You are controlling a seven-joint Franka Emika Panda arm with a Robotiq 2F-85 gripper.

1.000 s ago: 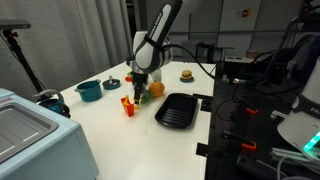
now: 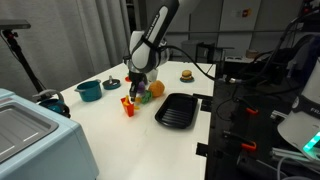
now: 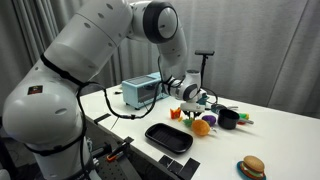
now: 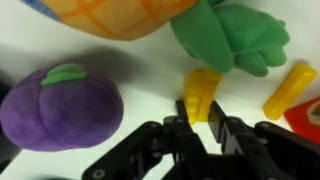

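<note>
In the wrist view my gripper is shut on a short yellow-orange piece (image 4: 201, 88), its lower end between the fingertips. Just beyond lies a green plush (image 4: 245, 38) with a yellow part, close to the held piece; whether they touch I cannot tell. Off to the right are a loose yellow stick (image 4: 290, 91) and the edge of a red carton (image 4: 306, 119). The outside views show the gripper low over the cluster of toys, with its fingertips too small to make out.
A purple plush (image 4: 62, 108) and an orange plush (image 2: 157, 89) lie close by. The black tray (image 2: 178, 111) appears empty. A teal pot (image 2: 90, 91), a dark pot (image 3: 228, 117), a burger (image 3: 252, 165) and a toaster oven (image 3: 140, 92) stand around. The white table in front is clear.
The arm has shifted only slightly, seemingly a little upward, over the same spot. The tray and the other toys stay where they were.
</note>
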